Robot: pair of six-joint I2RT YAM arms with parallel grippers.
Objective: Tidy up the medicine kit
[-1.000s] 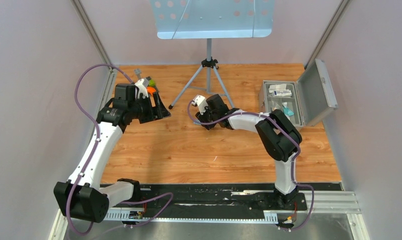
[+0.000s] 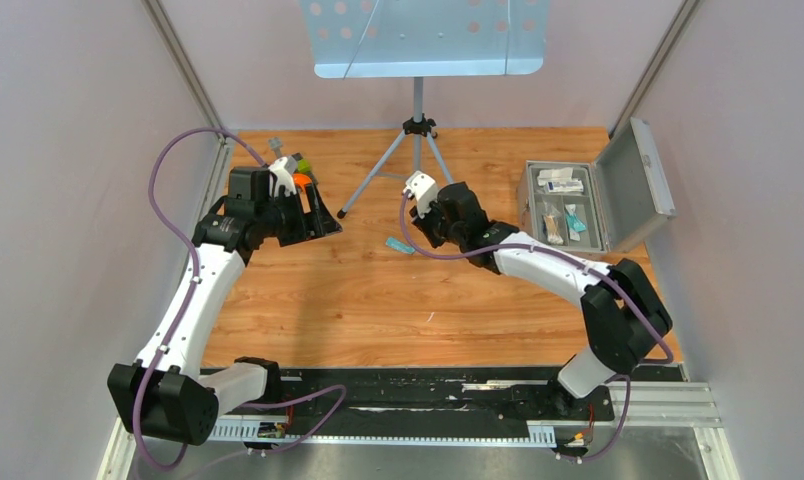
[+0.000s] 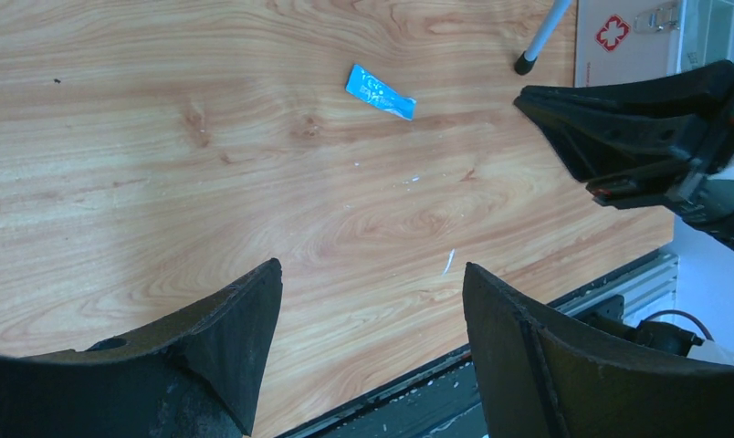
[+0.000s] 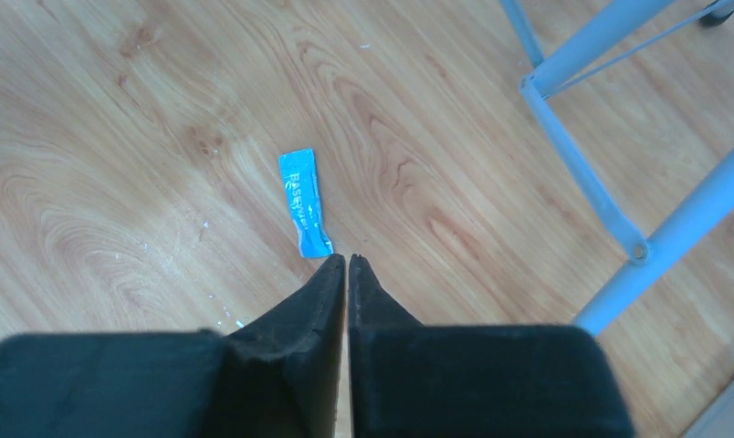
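Note:
A small blue packet (image 2: pixel 400 245) lies flat on the wooden table, left of centre. Above it and to its right, in the top view, is my right gripper (image 2: pixel 421 238). The right wrist view has that gripper's fingertips (image 4: pixel 334 266) nearly together, with only a thin slit and nothing visible between them; the blue packet (image 4: pixel 304 203) lies free just beyond the tips. My left gripper stands wide open over the table, empty. At the right, the medicine kit (image 2: pixel 526 195) stands with its lid (image 2: pixel 633 185) raised; several packets lie in its compartments.
Tripod legs (image 2: pixel 381 163) of a light-blue stand reach onto the table behind the packet. Small items, one with an orange part (image 2: pixel 302 181), sit behind the left gripper. The table's front middle is mostly bare.
The right arm has drawn back to the right, and its gripper has moved off the blue packet, which is now uncovered on the table. The left arm has stayed still.

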